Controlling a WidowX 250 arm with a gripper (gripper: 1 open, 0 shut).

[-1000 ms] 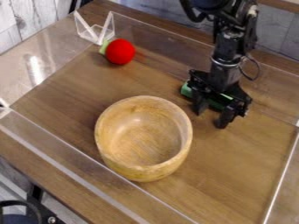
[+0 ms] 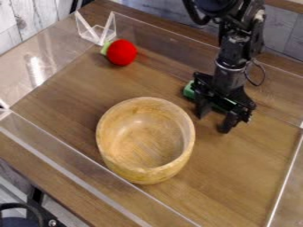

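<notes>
A black robot gripper [image 2: 222,103] reaches down from the top right to low over the wooden table, to the right of a large wooden bowl [image 2: 147,140]. A green object [image 2: 190,89] lies under the gripper, mostly hidden behind it; whether the fingers hold it is hard to tell.
A red round object [image 2: 120,52] with a pale green part sits at the upper left, beside a clear plastic piece. The left and lower right of the table [image 2: 236,177] are bare. A wall stands at the back.
The gripper has shifted slightly, and less of the green object shows around it now than before.
</notes>
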